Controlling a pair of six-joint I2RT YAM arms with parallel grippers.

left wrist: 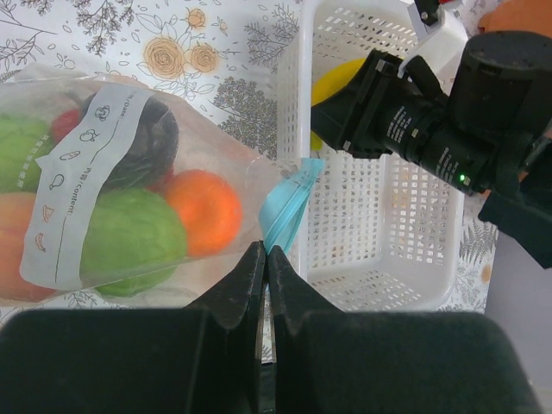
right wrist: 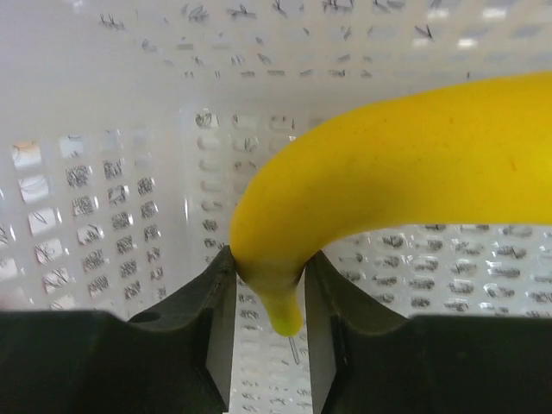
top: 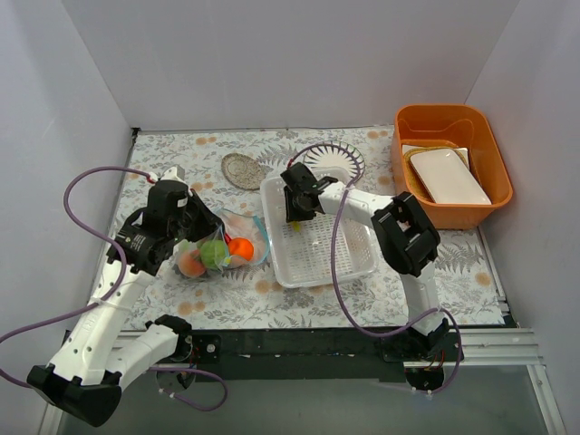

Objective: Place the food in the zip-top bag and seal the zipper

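The zip top bag [left wrist: 129, 198] holds an orange [top: 239, 247], green food [top: 214, 255] and other produce. My left gripper is shut at the bag's blue zipper edge [left wrist: 288, 198], pinching it. My right gripper is shut on the stem end of a yellow banana [right wrist: 397, 155] in the white perforated basket [top: 317, 272]; the banana is mostly hidden by that gripper in the top view.
An orange bin [top: 485, 149] with trays sits at the right. A round mat [top: 241, 170] and a white patterned plate [top: 353, 156] lie at the back. Patterned table [top: 462, 290] shows around the basket.
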